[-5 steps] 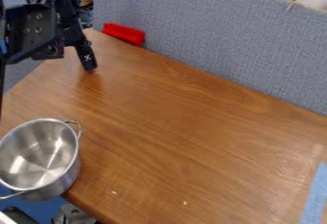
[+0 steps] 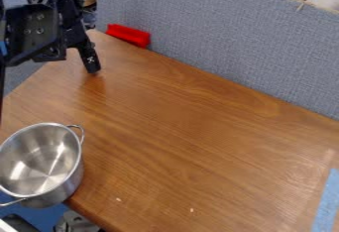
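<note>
The black gripper point(image 2: 87, 58) hangs at the upper left over the table's far-left corner, angled downward; its fingertips are dark and small, so the space between them is hard to make out. A red block point(image 2: 129, 35) lies against the back board, right of the gripper. A steel pot point(image 2: 40, 163) with two handles sits at the front left corner of the wooden table.
A grey padded board point(image 2: 225, 38) runs along the back edge. The middle and right of the table are mostly clear. A strip of blue tape point(image 2: 326, 201) is at the right front.
</note>
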